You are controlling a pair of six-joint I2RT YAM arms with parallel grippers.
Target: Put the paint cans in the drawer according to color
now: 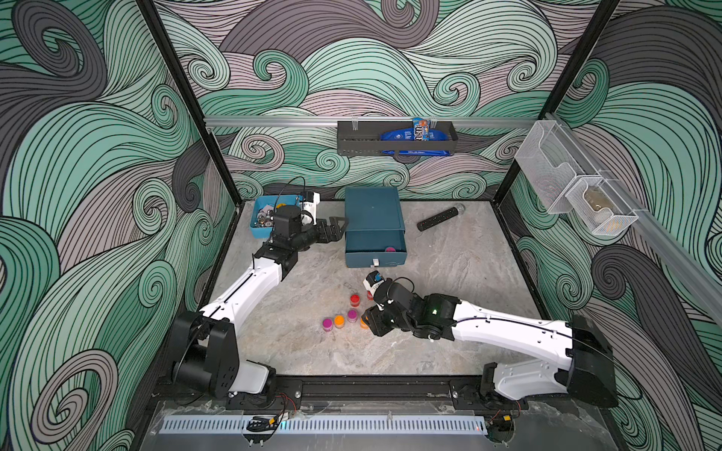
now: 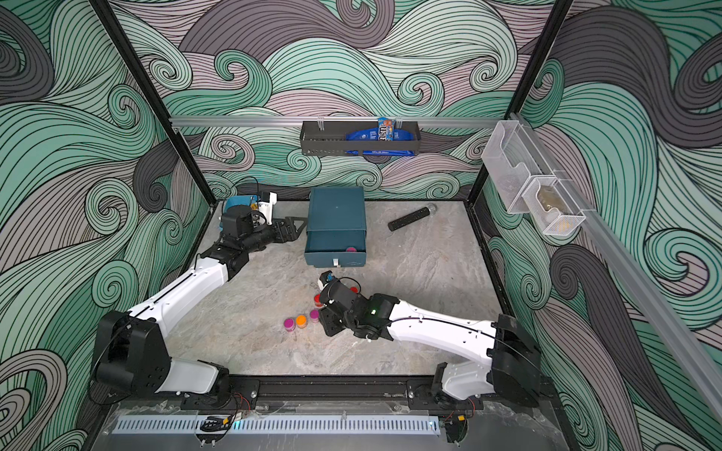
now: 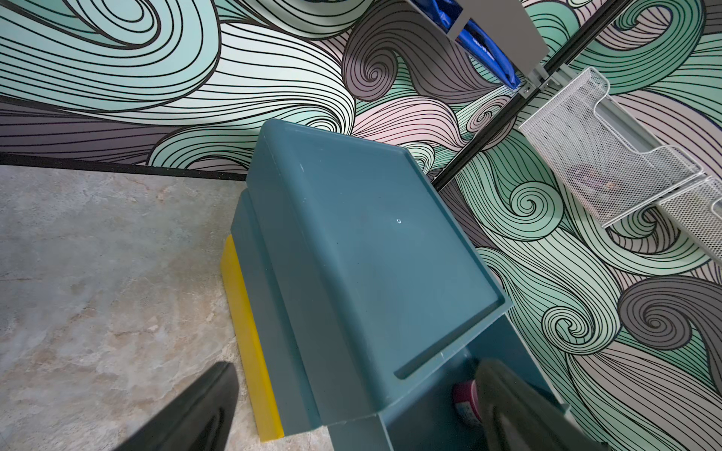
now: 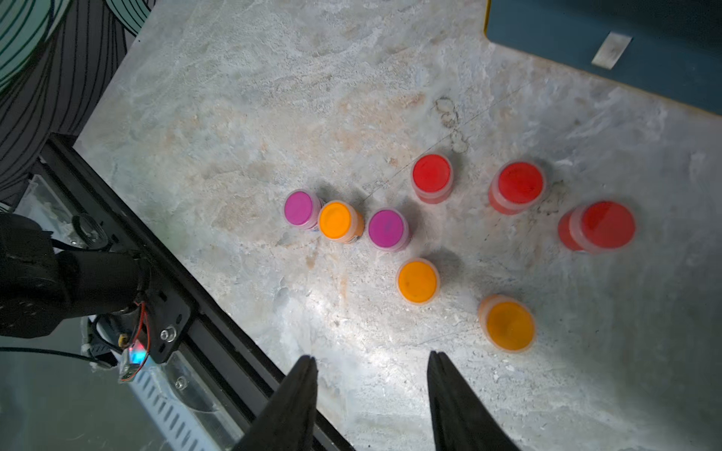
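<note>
The teal drawer box (image 1: 374, 206) stands at the back with its drawer (image 1: 376, 261) pulled open. A can with a magenta lid (image 3: 467, 400) sits inside it. On the table, in the right wrist view, are a left purple can (image 4: 301, 208), an orange can (image 4: 339, 221) and a second purple can (image 4: 387, 229) in a close row. Two more orange cans, the nearer (image 4: 417, 281) and the right one (image 4: 509, 324), lie apart. Three red cans (image 4: 432, 176) stand farther back. My right gripper is open and empty above the table. My left gripper is open beside the box.
A blue bin (image 1: 261, 225) of small items sits behind the left arm. A black bar-like object (image 1: 440, 218) lies right of the box. Mesh baskets (image 1: 560, 173) hang on the right. The table's right side is clear.
</note>
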